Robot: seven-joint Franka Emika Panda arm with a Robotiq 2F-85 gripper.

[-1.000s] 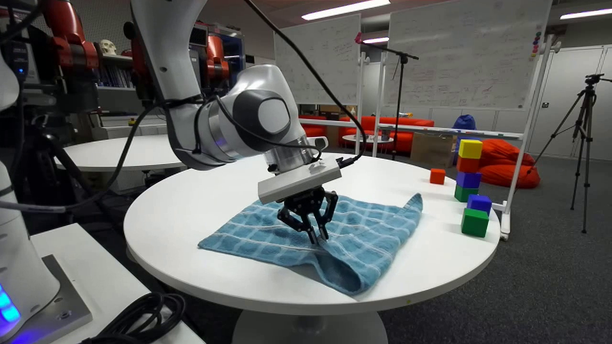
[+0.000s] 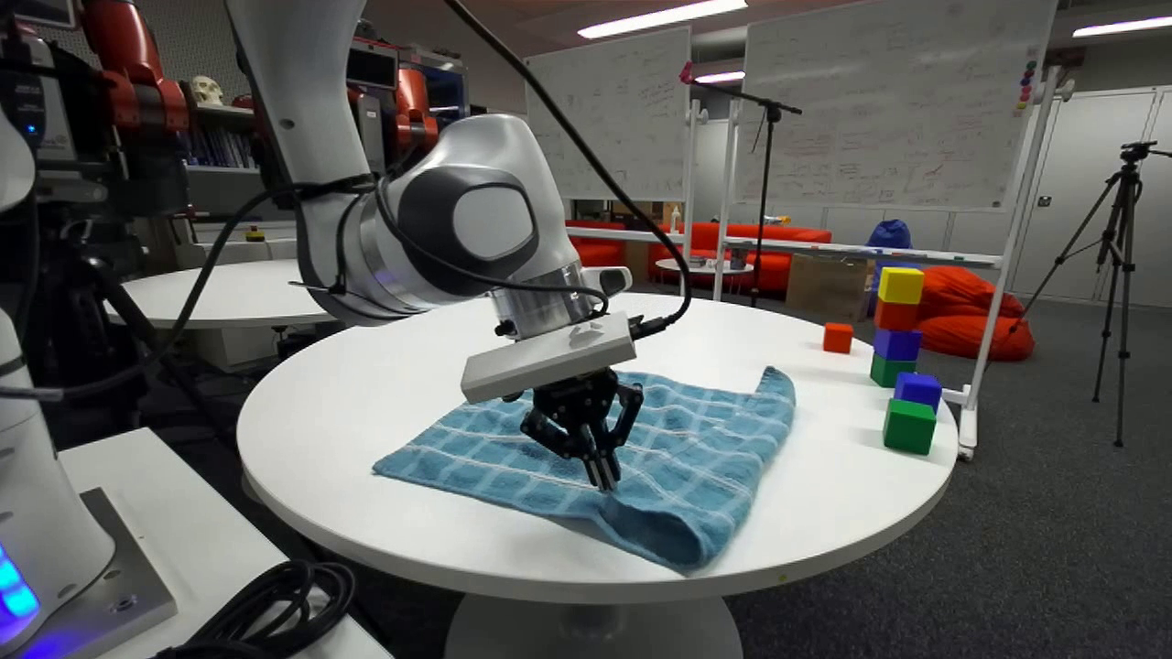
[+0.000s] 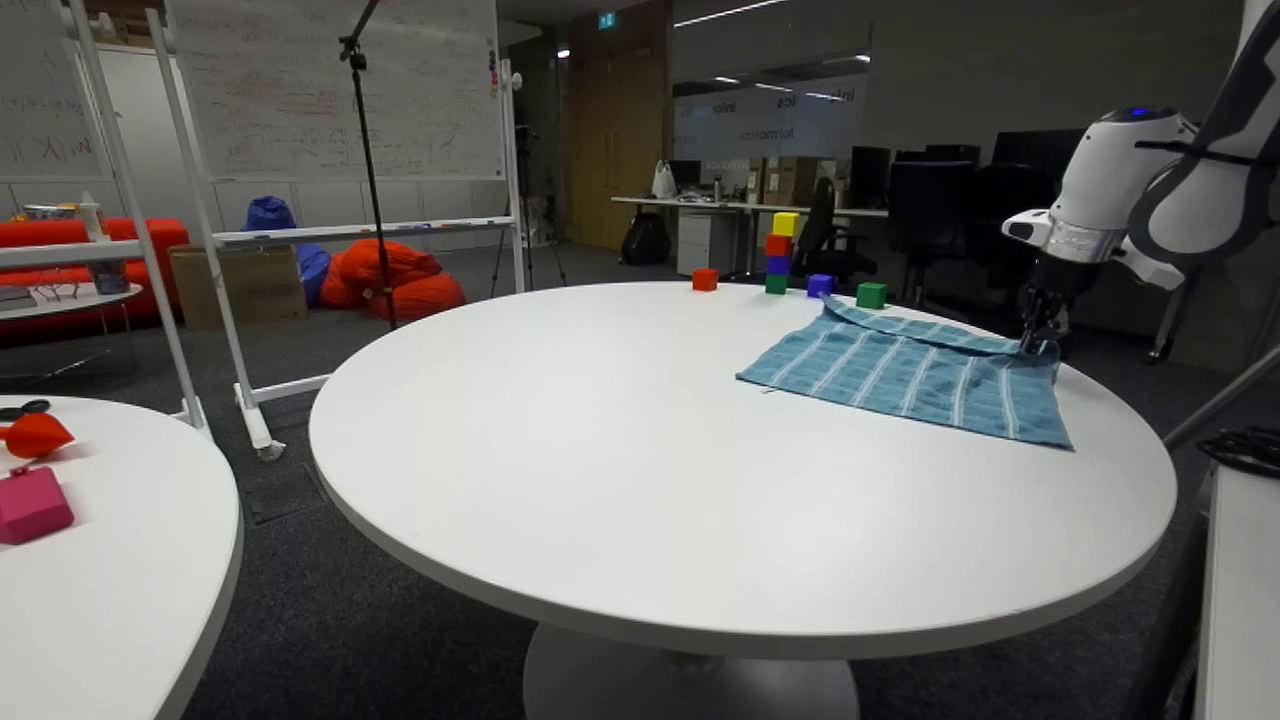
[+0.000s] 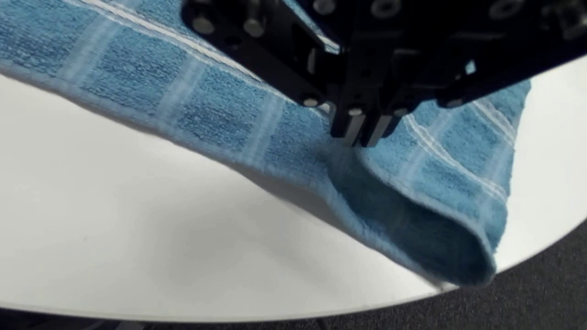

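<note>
A blue towel with white stripes (image 2: 681, 439) lies spread on the round white table (image 3: 576, 480), its near-right corner curled over into an open fold (image 4: 418, 231). My gripper (image 2: 602, 483) points down at the towel's front part, where this fold begins. In the wrist view the two fingers (image 4: 351, 129) are close together, so the gripper is shut. Their tips are against or just above the cloth. No cloth shows clearly between them, and the contact is partly hidden. Exterior view 2 has the gripper (image 3: 1029, 346) at the towel's far-right edge.
Along the table's right side stands a block stack with a yellow block (image 2: 901, 286) on top. Near it are a loose red block (image 2: 837, 337), a blue block (image 2: 918, 390) and a green block (image 2: 909, 426). The curled corner lies close to the table edge. Much of the tabletop is bare.
The gripper has moved left and toward the front edge, and its fingers have come together. The towel has shifted slightly left, and its front fold stands lower.
</note>
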